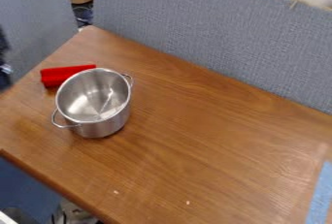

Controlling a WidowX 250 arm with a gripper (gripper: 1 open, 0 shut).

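Observation:
A steel pot (93, 104) with two side handles stands on the left part of the wooden table. Just behind it, to the upper left, lies a red object (62, 73). At the far left edge of the view a dark, blurred part of the gripper (4, 58) shows, mostly out of frame; its fingers and whatever is between them cannot be made out.
Grey padded panels (208, 39) border the table at the back and left. The middle and right of the table are clear. A light blue strip (317, 194) lies at the right edge.

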